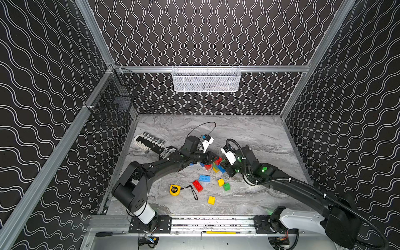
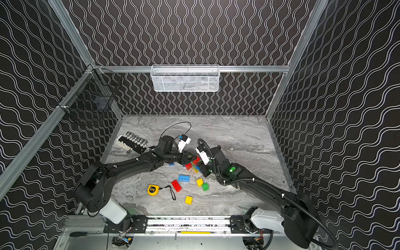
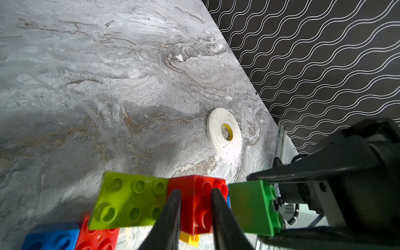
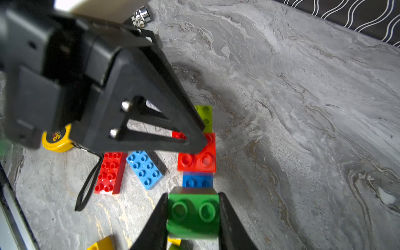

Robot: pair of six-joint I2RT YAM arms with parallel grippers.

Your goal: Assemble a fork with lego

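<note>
In the left wrist view, lime, red and green bricks line up. My left gripper is at the red brick, its fingers blurred; whether it grips is unclear. In the right wrist view, my right gripper is shut on the green brick, with a blue brick and red brick beyond it in the line, under my left gripper.
Loose bricks, including red, light blue and yellow, lie at the front, with a tape measure. A white roll lies right. The back of the table is clear except for a socket set at the left.
</note>
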